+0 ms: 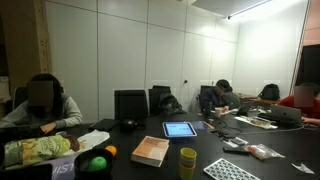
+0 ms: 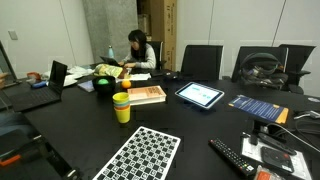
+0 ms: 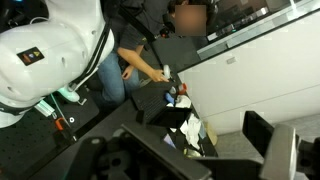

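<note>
My gripper shows only in the wrist view, its two dark fingers standing wide apart along the lower edge. It is open, and I see nothing held between them. A stack of yellow and green cups point(image 2: 122, 108) stands upright on the dark table. Behind the cups lies an orange and white book point(image 2: 147, 95), with a lit tablet point(image 2: 199, 94) to its right. A white board with dark dots point(image 2: 141, 155) lies flat near the front. Left of the book in exterior view 1 are a dark bowl point(image 1: 92, 172) with something green in it and an orange round thing point(image 1: 111, 150).
A dark remote point(image 2: 232, 157) and a packet point(image 1: 262, 151) lie on the right. Colourful bags point(image 1: 38, 150) crowd the left. People sit at the far sides; chairs point(image 2: 201, 62) line the back. The table between cups and remote is partly covered by the white board.
</note>
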